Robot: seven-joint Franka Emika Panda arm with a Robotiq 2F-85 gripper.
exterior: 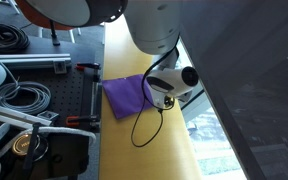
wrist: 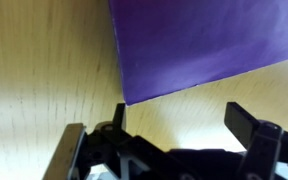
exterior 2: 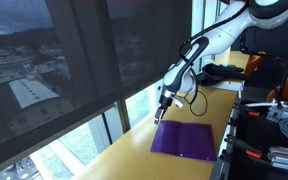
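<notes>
A purple cloth (exterior 2: 187, 140) lies flat on the light wooden table, its edges straight. In exterior view 1 the cloth (exterior: 124, 96) is partly hidden by the arm. My gripper (exterior 2: 162, 108) points down over the cloth's window-side edge. Seen from the wrist, the gripper stands open with a wide gap between its dark fingers. One corner of the cloth (wrist: 184, 45) is just beyond the left fingertip, and bare wood shows between the fingers. Whether the fingertips touch the table cannot be made out.
A black case (exterior: 29, 115) with coiled cables stands along one side of the table. On the other side is the window with a dark blind (exterior 2: 44, 70). A black cable loops from the arm. The table (exterior 2: 104, 160) is clear on the near side of the cloth.
</notes>
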